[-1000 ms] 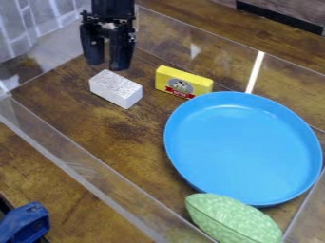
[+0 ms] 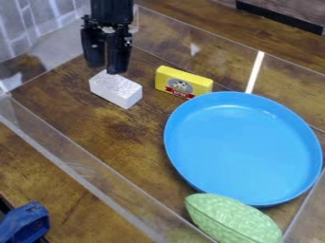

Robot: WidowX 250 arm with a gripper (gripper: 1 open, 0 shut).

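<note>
The black gripper (image 2: pixel 105 59) hangs at the upper left of the view, just above and behind a white speckled block (image 2: pixel 116 89) on the wooden floor. Whether its fingers are open or shut is hard to make out. A yellow box (image 2: pixel 184 83) with a printed label lies to the right of the block. A large blue plate (image 2: pixel 241 149) fills the right side.
A green leaf-shaped object (image 2: pixel 234 218) lies at the lower right, and a blue item (image 2: pixel 23 224) at the lower left corner. Clear plastic edges border the area. Bare wood (image 2: pixel 89 142) is free at the left.
The gripper has shifted slightly over the past second, staying behind the white block. The objects look unchanged.
</note>
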